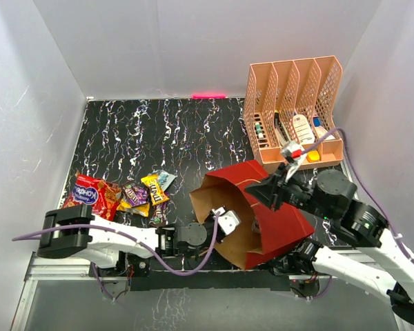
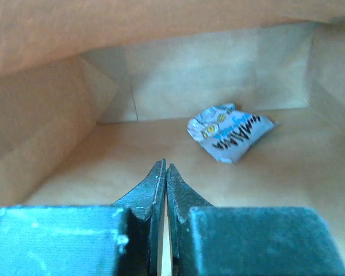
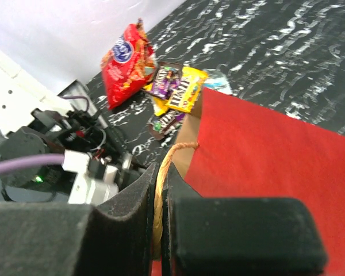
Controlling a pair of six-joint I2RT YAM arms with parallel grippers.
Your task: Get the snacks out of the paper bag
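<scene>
Deep inside the paper bag (image 1: 283, 231), which lies on its side with its mouth to the left, a pale blue Himalaya packet (image 2: 231, 133) rests near the bag's bottom panel. My left gripper is shut at the bag's mouth, its fingertips meeting with nothing between them; the packet lies beyond and to the right, apart from them. In the right wrist view, my right gripper is shut on the twisted bag handle (image 3: 168, 158), over the red side of the bag.
At the left lie a red chips bag (image 1: 95, 194), a yellow M&M's packet (image 1: 154, 188), a purple packet (image 1: 134, 194) and a blue packet (image 1: 165, 180). An orange organizer (image 1: 262, 155) stands at the back right. The back middle of the table is clear.
</scene>
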